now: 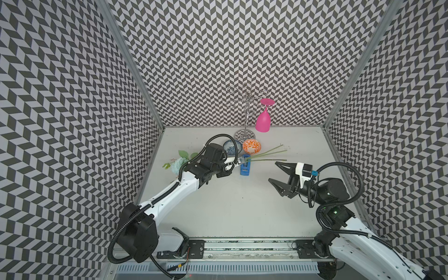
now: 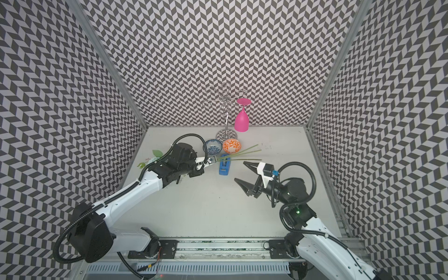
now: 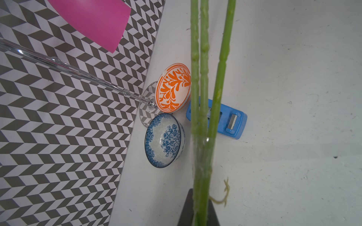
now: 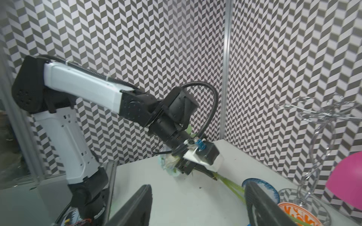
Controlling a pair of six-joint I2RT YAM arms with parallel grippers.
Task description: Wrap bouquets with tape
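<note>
Green stems [image 3: 204, 75] run up the left wrist view, with my left gripper shut on their lower part. A clear, shiny band of tape [image 3: 203, 150] appears to surround them just above the fingers. The pale blue-green flower heads [image 1: 178, 165] lie on the far side of my left gripper [image 1: 239, 161], partly hidden by the arm. Below the stems stands the blue tape dispenser [image 1: 245, 167]. My right gripper [image 1: 273, 172] is open, right of the dispenser and apart from the stems, with nothing between its fingers.
Behind the dispenser sit a blue patterned bowl [image 1: 232, 147] and an orange patterned bowl [image 1: 252, 146]. A metal rack [image 1: 246, 119] bears an upside-down pink goblet [image 1: 263, 122] at the back. The table's front half [image 1: 233, 210] is clear.
</note>
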